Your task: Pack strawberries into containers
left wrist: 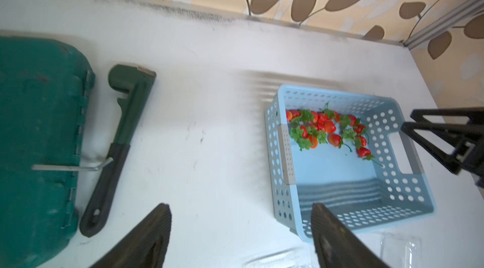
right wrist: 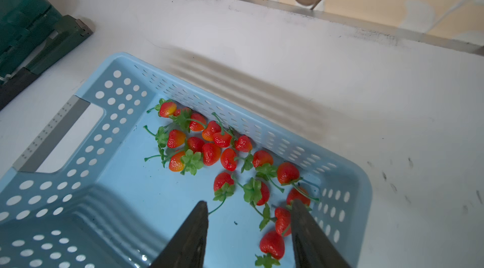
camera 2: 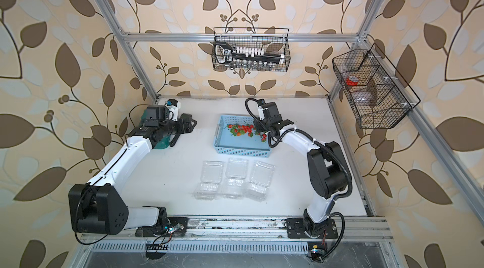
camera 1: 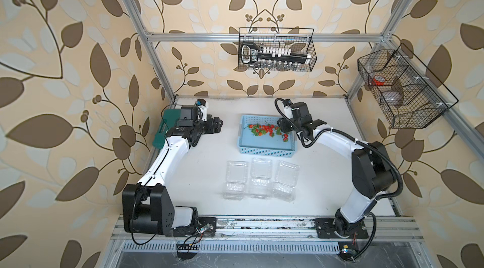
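Several red strawberries (right wrist: pixel 211 153) with green stems lie in the blue basket (right wrist: pixel 113 207), mostly along its back side and its right end. Above the right end of that basket hovers my right gripper, its fingers apart and no strawberry held; some berries show below, between its fingers. My left gripper is open over bare table to the left of the basket, with nothing between its fingers. In front of the basket stand three clear containers, the left one (camera 1: pixel 236 172), the middle one (camera 1: pixel 261 168) and the right one (camera 1: pixel 287 172), lids open and empty.
A green case (left wrist: pixel 40 137) and a dark pipe wrench (left wrist: pixel 126 127) lie on the left of the table, near my left arm. Wire racks (camera 1: pixel 277 61) hang on the back and right walls. The table between wrench and basket is clear.
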